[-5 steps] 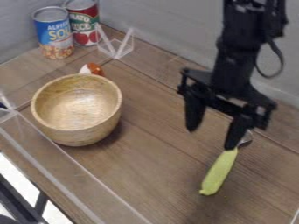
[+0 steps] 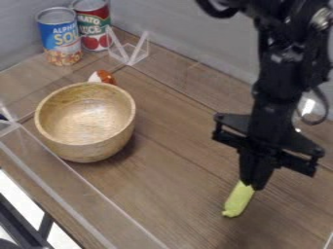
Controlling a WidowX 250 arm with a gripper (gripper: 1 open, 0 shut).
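Observation:
The black gripper (image 2: 256,165) hangs over the right half of the wooden table, its fingertips low above the upper end of a yellow-green elongated object (image 2: 239,199) that lies on the table. The gripper looks shut, with nothing visible between its fingers, though its dark body hides that end of the object. To the left stands an empty tan bowl (image 2: 85,124).
Two cans, a blue one (image 2: 61,37) and a red one (image 2: 92,24), stand at the back left corner. A small orange-and-white item (image 2: 100,79) lies behind the bowl. The middle of the table is clear.
The gripper has moved right and down toward the yellow-green object and now covers its upper end. The object and the bowl have not visibly moved.

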